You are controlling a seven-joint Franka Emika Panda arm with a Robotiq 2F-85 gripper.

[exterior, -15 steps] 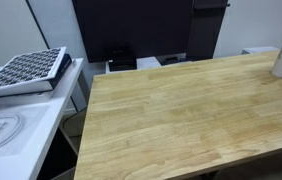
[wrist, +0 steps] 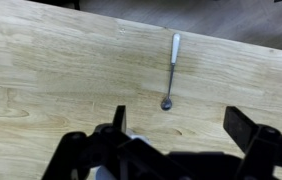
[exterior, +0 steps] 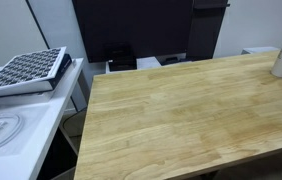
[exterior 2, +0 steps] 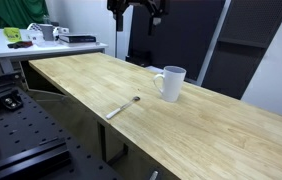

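A white mug (exterior 2: 169, 84) stands upright on the wooden table (exterior 2: 211, 130), its handle facing left in exterior view 2. Near the table edge, apart from the mug, lies a small spoon (exterior 2: 124, 106) with a white handle. Seen from the wrist, the spoon (wrist: 171, 72) points its dark bowl toward my gripper. The fingers are spread wide, with nothing held between them. My gripper (exterior 2: 136, 18) hangs well above the table in exterior view 2. Only a white sliver of the mug shows behind the gripper in the wrist view.
A white side table (exterior: 31, 130) carries a patterned box (exterior: 26, 70) and a clear round lid (exterior: 1, 130). Most of the wooden tabletop (exterior: 181, 110) is bare. A dark cart (exterior 2: 41, 130) with tools stands alongside.
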